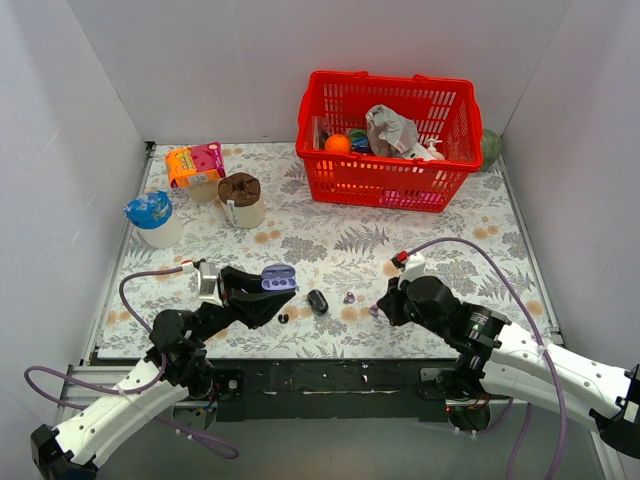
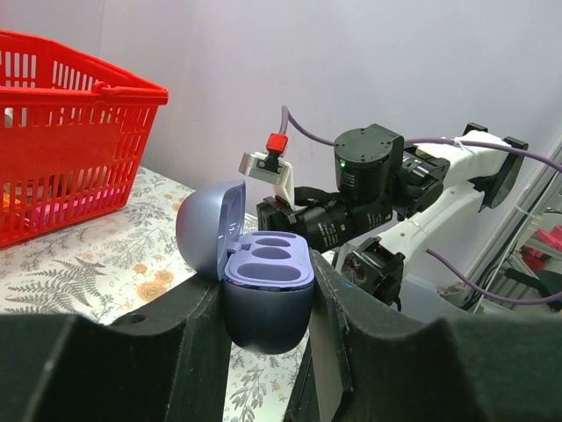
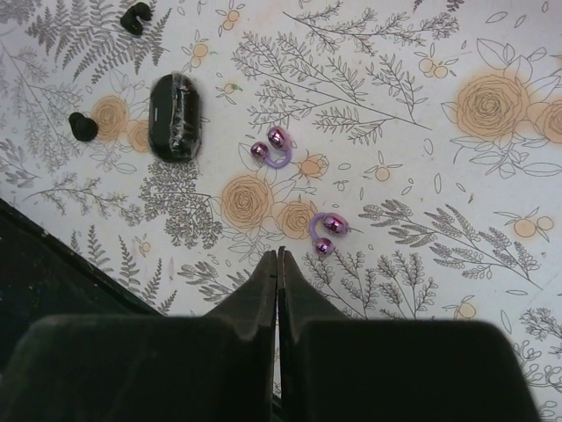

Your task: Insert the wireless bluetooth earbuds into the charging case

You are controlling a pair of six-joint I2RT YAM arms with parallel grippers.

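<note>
A lavender charging case [image 2: 268, 272], its lid raised and its slots showing, is pinched between the fingers of my left gripper, held up off the table; in the top view the case [image 1: 279, 279] is left of centre. My right gripper is shut with nothing visible between its fingertips. Just beyond its tips in the right wrist view lies one purple earbud [image 3: 329, 234] with a curved band, flat on the table. A second purple earbud [image 3: 272, 148] lies farther off, up and to the left.
A black oval case [image 3: 174, 118] lies on the tablecloth with two black earbuds, one earbud [image 3: 83, 127] beside it and another earbud [image 3: 135, 18] farther away. The red basket [image 1: 390, 180] stands at the back. Several tubs, one a blue-topped tub [image 1: 153, 219], fill the back left.
</note>
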